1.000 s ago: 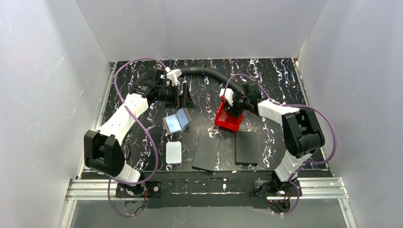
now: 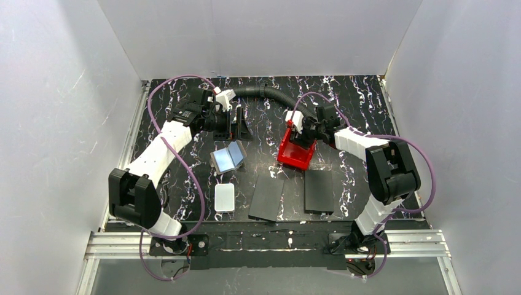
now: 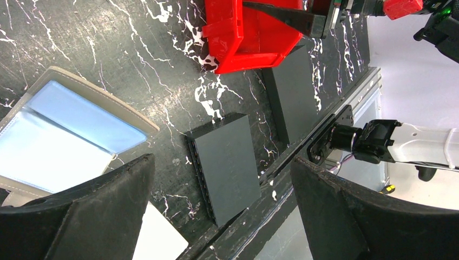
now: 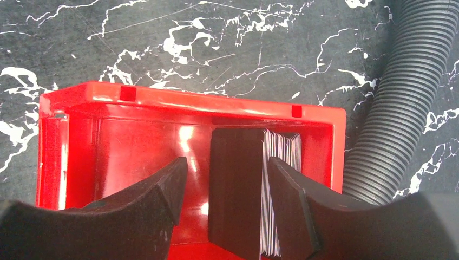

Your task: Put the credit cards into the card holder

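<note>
A stack of credit cards stands on edge in the back part of a red box, dark face towards the front, pale edges towards the back. My right gripper is open over the box: its left finger is apart from the front card, its right finger overlaps the card edges. The view does not tell whether that finger touches them. The tan-edged card holder lies unfolded on the table, its inside blue and pale. My left gripper hangs open behind the holder in the top view, nothing between its fingers.
Two dark flat boxes lie near the front edge. A white rectangular item is in front of the holder. A ribbed grey hose runs behind the red box. Bare table separates holder and box.
My right gripper has shifted very slightly at the red box. The left arm, the holder and the other things on the table look unmoved.
</note>
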